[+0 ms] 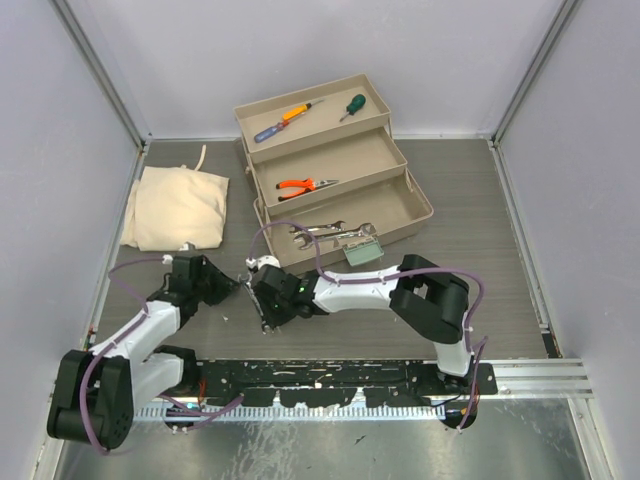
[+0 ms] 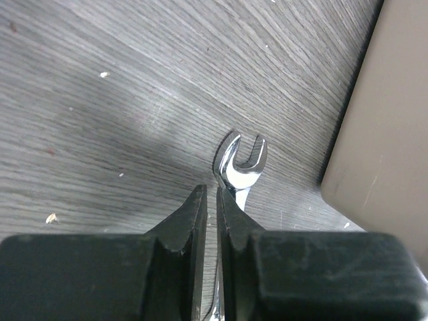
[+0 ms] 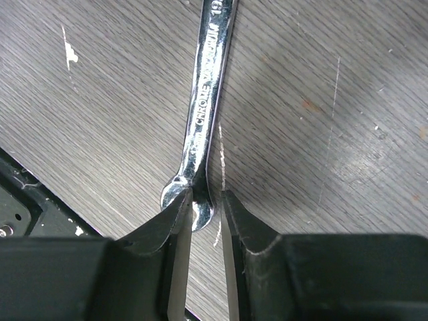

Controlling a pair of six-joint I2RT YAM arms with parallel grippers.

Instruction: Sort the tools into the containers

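A chrome wrench lies flat on the grey table in front of the toolbox. One open end (image 2: 242,175) shows in the left wrist view, and the right wrist view shows its shank (image 3: 204,100) and other open end. My left gripper is slightly open near the open end, its right fingertip overlapping the shank in view. Over the other open end, my right gripper stands part open, the left finger in front of the metal and the right finger beside it. Neither gripper visibly holds anything; contact with the wrench cannot be judged.
The tiered beige toolbox (image 1: 420,212) stands behind: screwdrivers (image 1: 290,118) on top, orange pliers (image 1: 300,187) in the middle, several wrenches (image 1: 335,236) below. A cream cloth bag (image 1: 175,208) lies at left. The table's right side (image 1: 470,270) is clear.
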